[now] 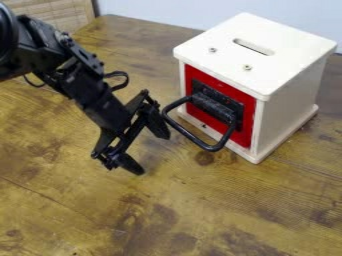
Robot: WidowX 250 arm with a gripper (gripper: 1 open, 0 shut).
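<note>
A white box (289, 105) with a slot and two screws on top stands at the right. Its red front (243, 135) carries a black mechanism with a black loop handle (201, 139) sticking out toward the left. My black gripper (147, 144) hangs just left of that handle, low over the wooden table, its fingers spread open with nothing between them.
The wooden table (171, 215) is clear in front and at the left. A pale wall (160, 10) runs along the back. A light woven edge shows at the far left behind the arm.
</note>
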